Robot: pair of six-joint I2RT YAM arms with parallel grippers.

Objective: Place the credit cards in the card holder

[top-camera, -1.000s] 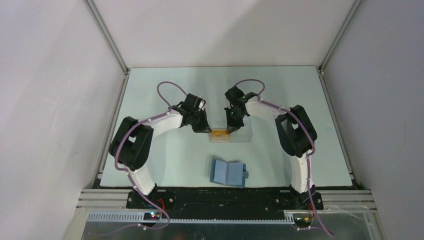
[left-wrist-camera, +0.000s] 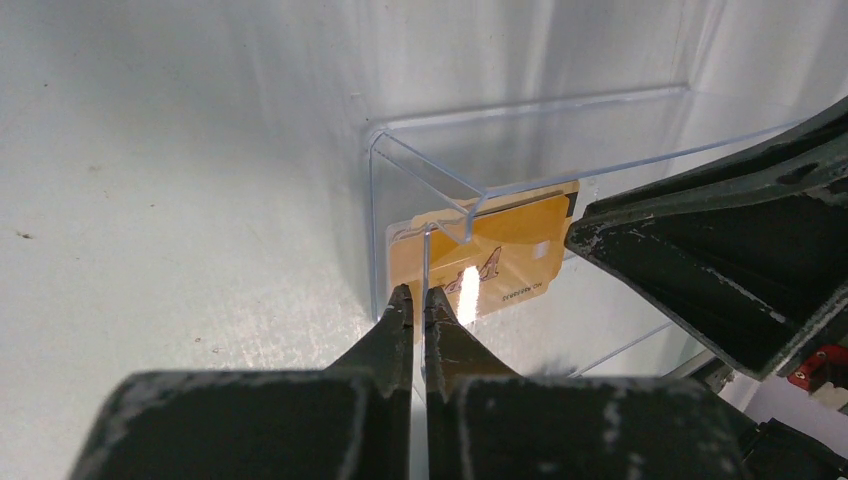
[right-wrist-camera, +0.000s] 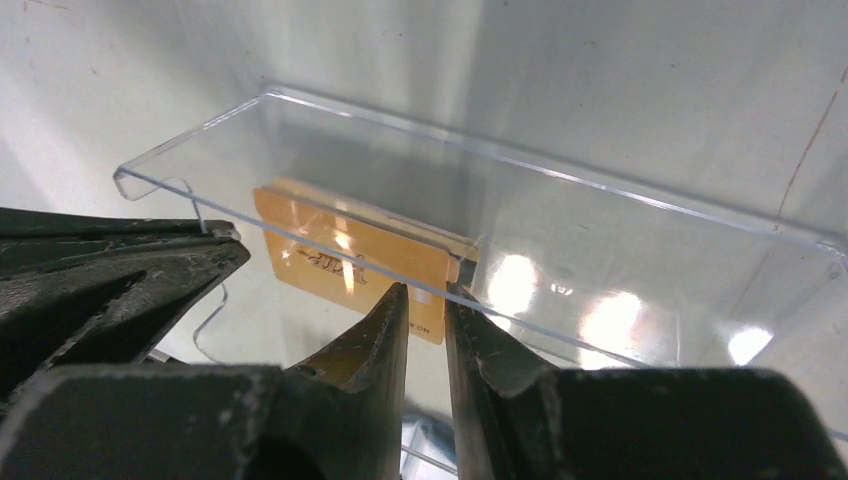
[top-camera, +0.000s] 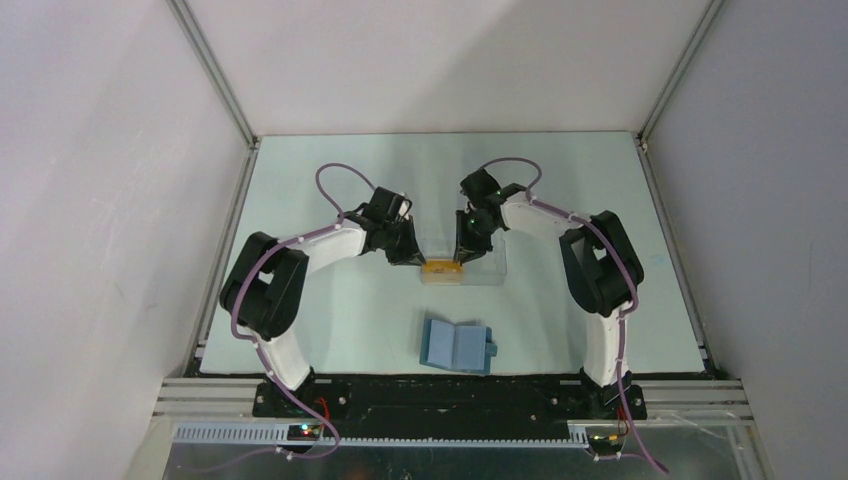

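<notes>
Orange cards (top-camera: pixel 442 270) stand in the left part of a clear box (top-camera: pixel 490 268), leaning at its back in a small stack, as the left wrist view also shows. My left gripper is shut on the thin clear left wall of the box. My right gripper is part open over the box, its fingertips at the right end of the orange card (right-wrist-camera: pixel 350 262), with the card visible in the gap. Whether they touch it, I cannot tell. A blue card holder (top-camera: pixel 470 348) lies open near the front of the table.
The box's clear front edge (right-wrist-camera: pixel 330 250) crosses in front of the card in the right wrist view. Both grippers are close together at the box. Bare table lies to the left, to the right, and between the box and the holder.
My right gripper moved a little to the right. The box has shifted very slightly right. My left gripper has barely moved.
</notes>
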